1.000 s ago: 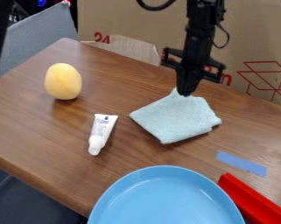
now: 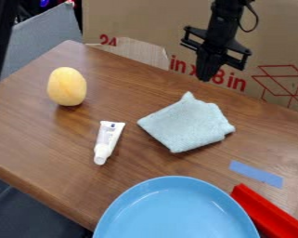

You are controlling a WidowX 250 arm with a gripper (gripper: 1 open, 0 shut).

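Observation:
My black gripper [image 2: 203, 67] hangs in the air at the top, in front of the cardboard and above the back of the table; whether its fingers are apart is hard to tell. Below it a folded pale blue cloth [image 2: 186, 125] lies on the wooden table [image 2: 64, 139]. To the left are a white tube [image 2: 108, 140] and a yellow oval object [image 2: 67, 86].
A blue plate [image 2: 176, 218] sits at the front, beside a red object [image 2: 267, 212] at the right corner. A strip of blue tape [image 2: 255, 174] is on the right. Bare table lies between the yellow object and the cloth.
My gripper has risen away from the cloth, moving up and slightly to the right over the last second. The objects on the table have not visibly moved.

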